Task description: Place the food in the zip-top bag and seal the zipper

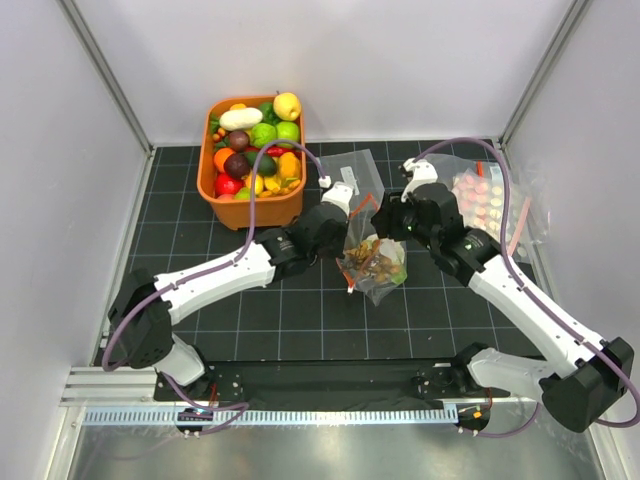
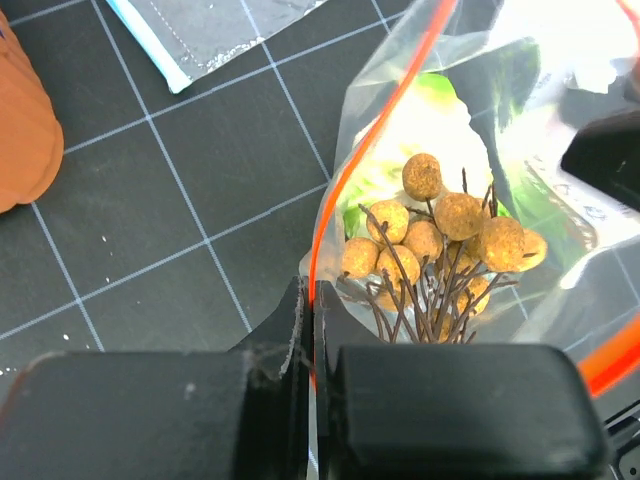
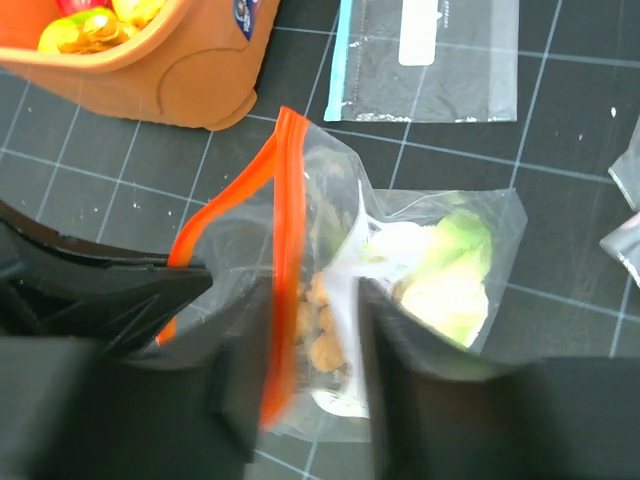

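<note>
The clear zip top bag [image 1: 375, 285] with an orange zipper rim stands mouth-up at the table's middle. Inside it are brown round pieces with dark stems [image 2: 458, 215] and a pale green leafy vegetable [image 3: 462, 255]. My left gripper is shut, with the thin orange rim [image 2: 335, 195] running between its fingertips. On the bag's other side, my right gripper has its fingers apart, blurred in its own view. The orange zipper strip [image 3: 289, 190] passes at the left finger and clear film shows between them. Whether they touch the bag is unclear.
An orange bin [image 1: 249, 212] full of toy produce stands at the back left. Behind the work lies a flat empty bag with a blue edge [image 1: 352, 172]. Another bag with round pale pieces [image 1: 480, 200] lies at the right. The front tiles are clear.
</note>
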